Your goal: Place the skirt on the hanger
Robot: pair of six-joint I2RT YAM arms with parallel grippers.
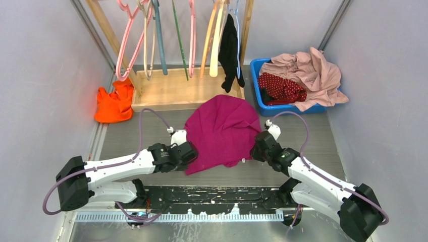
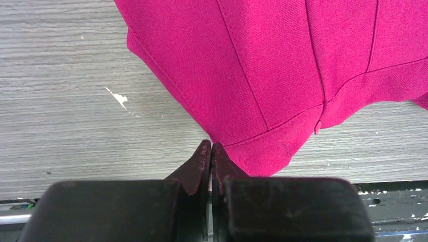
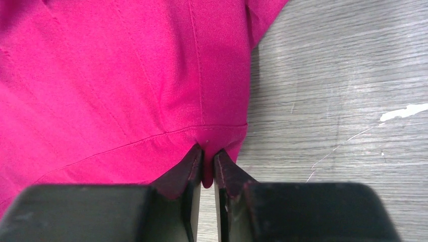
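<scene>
The magenta skirt (image 1: 222, 128) lies spread on the grey floor between my two arms. In the left wrist view, my left gripper is shut with its fingertips meeting at the edge of the skirt's lower left corner; no cloth shows between them. My right gripper is shut on a pinched fold of the skirt's lower right corner, just below the seam. Several hangers hang from the rack at the back, among them a pink hanger (image 1: 193, 40), a yellow hanger (image 1: 215, 55) and a grey-blue hanger (image 1: 161, 45).
A blue basket (image 1: 256, 83) of clothes stands at the back right, and orange cloth (image 1: 115, 103) lies at the left. Black cloth (image 1: 229, 53) hangs at the rack's right end. Behind the skirt is the rack's wooden base (image 1: 171, 88). Bare floor shows on both sides.
</scene>
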